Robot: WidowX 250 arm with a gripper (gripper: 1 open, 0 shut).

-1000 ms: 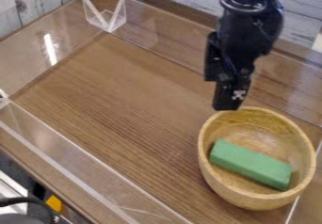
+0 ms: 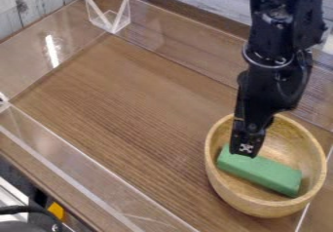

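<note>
A light wooden bowl (image 2: 235,189) sits at the front right of the wooden table, with a green rectangular block (image 2: 267,175) lying inside it. My black gripper (image 2: 267,129) reaches down over the bowl's back half, its fingers apart and lowered to about the rim, above the left end of the block. I see nothing held between them.
The table (image 2: 124,109) is mostly clear to the left and behind. A clear V-shaped corner piece stands at the back left. Clear edging runs along the table's left and front, with dark cables beyond at the lower left.
My gripper has come down and forward from behind the bowl to over its inside, near the green block. The bowl and block look unmoved.
</note>
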